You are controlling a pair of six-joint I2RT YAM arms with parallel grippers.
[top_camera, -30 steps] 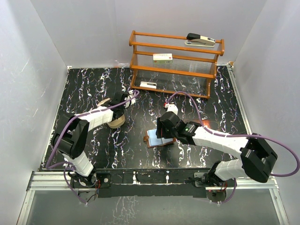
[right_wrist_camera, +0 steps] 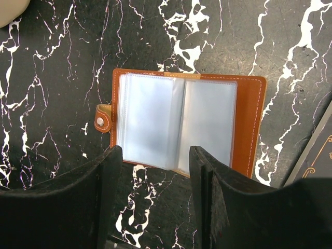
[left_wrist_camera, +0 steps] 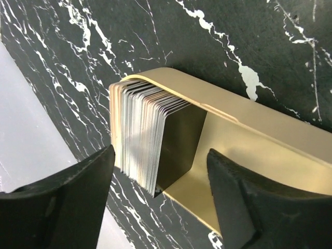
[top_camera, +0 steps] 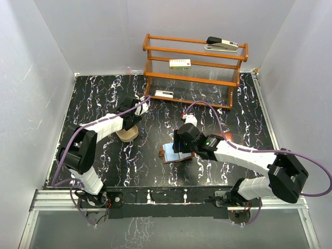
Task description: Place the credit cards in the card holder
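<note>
A stack of many cards (left_wrist_camera: 140,132) stands on edge at one end of a beige oval box (left_wrist_camera: 249,111), seen in the left wrist view. Over that box, my left gripper is open, and the cards' near end lies beyond and between its fingers without being gripped. The brown card holder (right_wrist_camera: 249,122) lies spread open on the table with its clear sleeves (right_wrist_camera: 150,114) facing up and no card visible in them. Above its near edge my right gripper hangs open and empty.
A wooden rack (top_camera: 192,67) stands at the back, holding a stapler (top_camera: 222,44) and a small box (top_camera: 180,64). A dark, flat object (right_wrist_camera: 316,150) lies to the right of the holder. Marble table is bare between box and holder.
My left gripper moved slightly left over the beige box. The right arm and the card holder have stayed still.
</note>
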